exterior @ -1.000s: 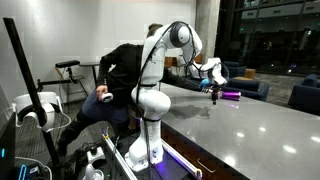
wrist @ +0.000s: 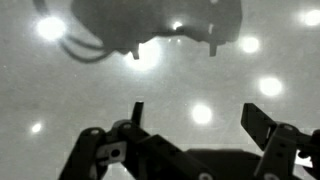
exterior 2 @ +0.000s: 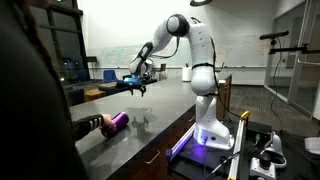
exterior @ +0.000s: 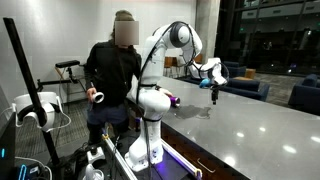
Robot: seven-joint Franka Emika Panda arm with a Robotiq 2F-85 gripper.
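Observation:
My gripper stands open above the grey tabletop, its two fingertips far apart and nothing between them. In exterior view 1 the gripper hangs over the far part of the table; exterior view 2 shows the gripper tilted downward there. A purple cylinder is by a person's hand at the table's side, well away from my gripper. In exterior view 1 only a small part of that cylinder shows beside the arm. The wrist view does not include it.
The person stands in dark clothing beside the table, with a white object in one hand. Most of the shiny tabletop is clear. Dark chairs stand beyond its far side.
The purple cylinder has come from the far part of the table, behind my gripper, toward the person. The person's reaching arm has drawn back and the body straightened. My arm looks unmoved.

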